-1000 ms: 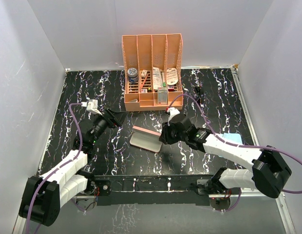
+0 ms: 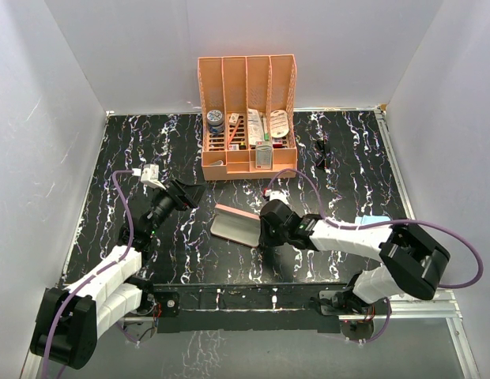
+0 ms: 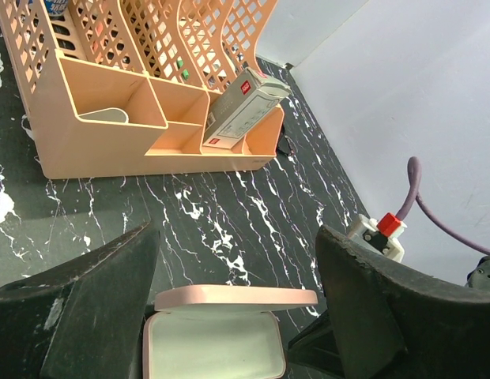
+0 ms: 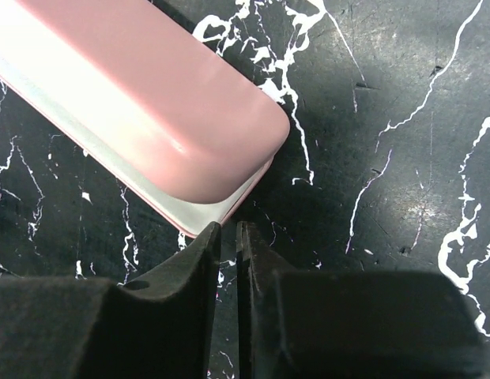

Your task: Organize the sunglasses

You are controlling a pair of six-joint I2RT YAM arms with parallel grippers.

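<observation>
An open glasses case [image 2: 235, 230], pale inside with a pink lid, lies on the dark marbled table with nothing visible inside it. Dark sunglasses [image 2: 322, 153] rest right of the organizer. At the case's right end is my right gripper [image 2: 263, 242]; in the right wrist view its fingertips stand slightly apart near the corner of the case [image 4: 182, 103], with only table showing in the narrow gap. My left gripper [image 2: 199, 195] hovers left of and beyond the case, its fingers [image 3: 95, 308] wide apart and holding nothing. The case [image 3: 217, 347] shows beyond them.
An orange organizer [image 2: 249, 170] with a tin [image 2: 216, 121], a small box [image 2: 264, 155] and other items stands at the back. A light blue cloth [image 2: 374, 222] lies at the right, partly behind my right arm. Table on the left is clear.
My right gripper has come down and slightly toward the front at the case's right end, its arm following. The case, sunglasses and left arm look unmoved.
</observation>
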